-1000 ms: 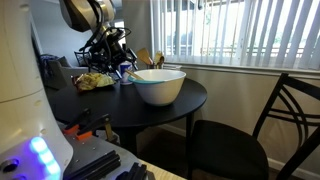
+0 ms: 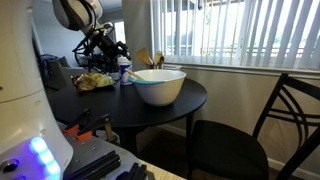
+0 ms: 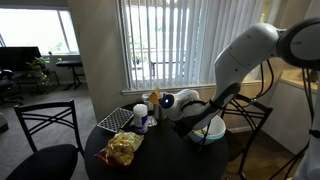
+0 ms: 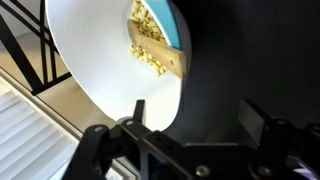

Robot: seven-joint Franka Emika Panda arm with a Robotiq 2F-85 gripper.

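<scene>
A large white bowl (image 4: 95,50) fills the upper left of the wrist view. At its rim are a light-blue band and a wooden handle (image 4: 158,50), and small yellowish pieces lie inside. My gripper is open, with its fingers apart and the bowl's inside and dark tabletop visible beyond them. Seen from outside, the white bowl (image 2: 163,90) stands on the round dark table, and the gripper (image 2: 112,50) hangs above the table to its left. The other exterior view has the arm partly covering the bowl (image 3: 213,130).
A crumpled golden bag (image 3: 121,148), a dark grid rack (image 3: 115,119) and a white-and-purple container (image 3: 140,117) stand on the table. Wooden utensils (image 2: 143,56) rise behind the bowl. A dark chair (image 2: 228,147) is beside the table. Front tabletop is bare.
My gripper has risen a little over the last second. The bowl and the other items on the table look unmoved.
</scene>
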